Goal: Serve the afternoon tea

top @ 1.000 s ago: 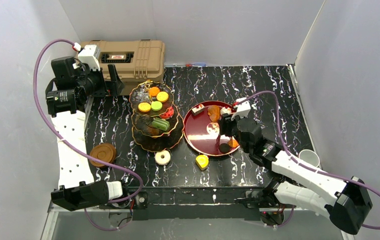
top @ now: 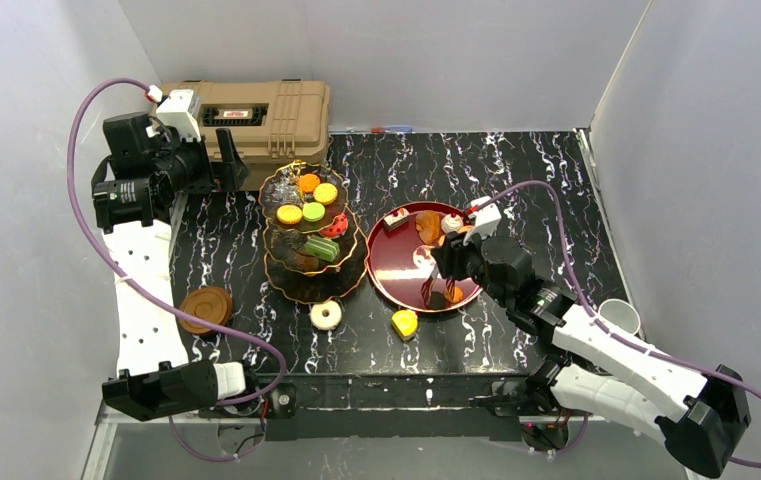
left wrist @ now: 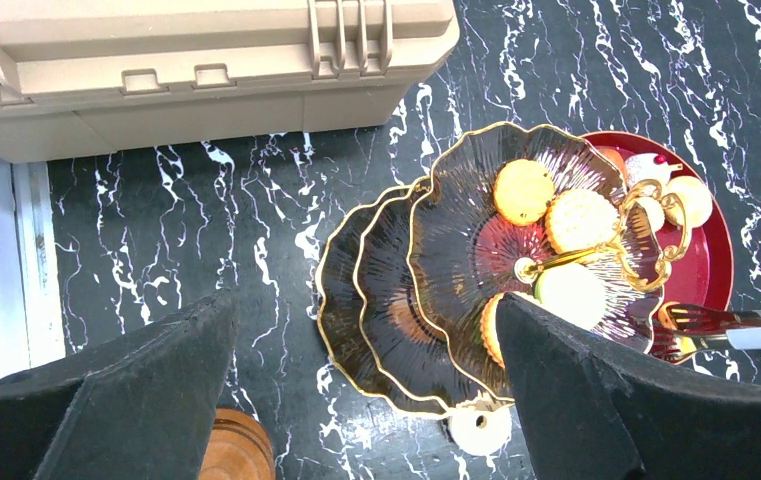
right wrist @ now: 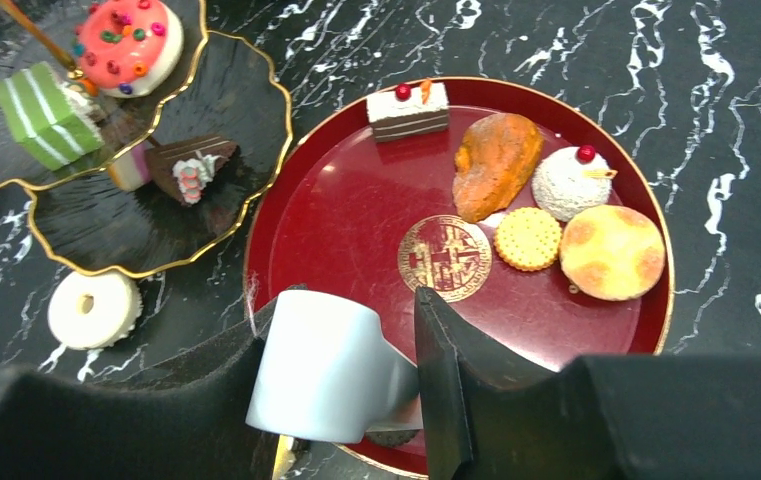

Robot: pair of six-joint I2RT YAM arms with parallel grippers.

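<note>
My left gripper [top: 231,165] stands open and empty in front of the case, left of the tiered stand [top: 301,290]. On the stand's top tier are several round cookies [top: 325,194]; lower down sit a green cake [right wrist: 46,118] and a pink donut [right wrist: 131,45]. Over the red tray [top: 393,268] hangs my right gripper, its fingers apart. A pale rounded piece [right wrist: 321,365] shows by its left finger; I cannot tell what it is. The tray bears a layered cake [right wrist: 408,112], a croissant [right wrist: 497,165], a cherry-topped ball [right wrist: 569,185] and a small biscuit [right wrist: 527,240].
A white donut [top: 326,316] and a yellow piece [top: 404,323] lie in front of the stand and tray. Brown coasters [top: 206,305] lie at left, and a white cup [top: 619,317] stands at right. The tan case [top: 301,115] fills the back left.
My right gripper has shifted slightly left over the tray, and its fingers now cover the dark round piece at the tray's front. The left arm has not moved.
</note>
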